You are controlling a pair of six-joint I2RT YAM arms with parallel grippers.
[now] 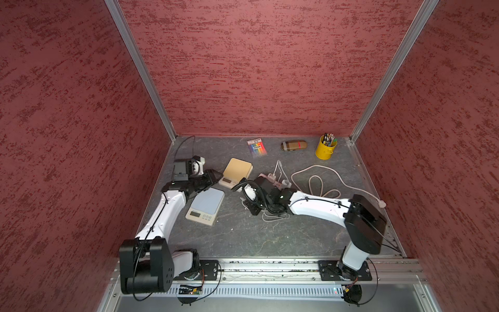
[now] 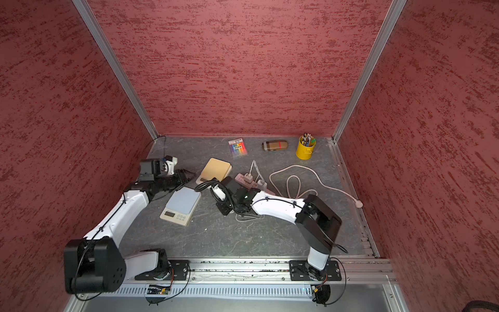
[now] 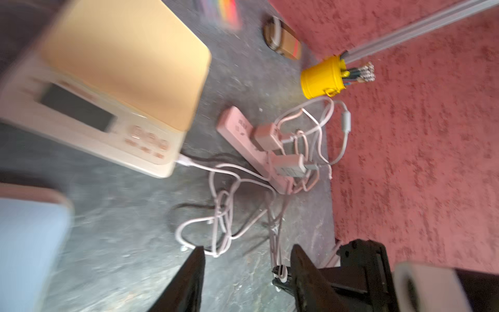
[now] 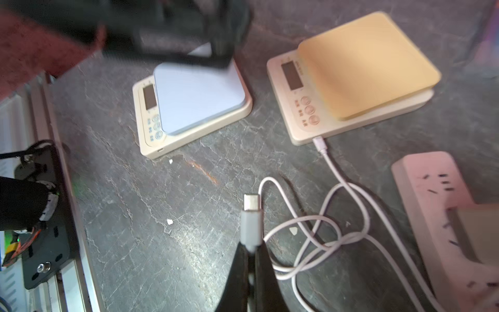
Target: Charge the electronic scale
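My right gripper is shut on a white USB-C cable plug [image 4: 251, 223], its bare metal tip facing away from the fingers. Ahead and to the left lies the blue-topped scale [image 4: 195, 104], with no cable in it. The yellow-topped scale [image 4: 358, 72] has a white cable plug [image 4: 320, 144] in its side. Above the far edge of the blue-topped scale, my left gripper [image 1: 220, 175] hangs with its fingers apart; the left wrist view shows nothing held between its fingertips.
A pink power strip [image 3: 254, 150] carries two white chargers [image 3: 290, 165]. Loose white cable [image 4: 312, 254] is coiled in front of the yellow-topped scale. Farther back are a marker pack [image 1: 256, 147], a brown case [image 1: 294, 145] and a yellow pen bucket [image 1: 324, 149]. The front table is clear.
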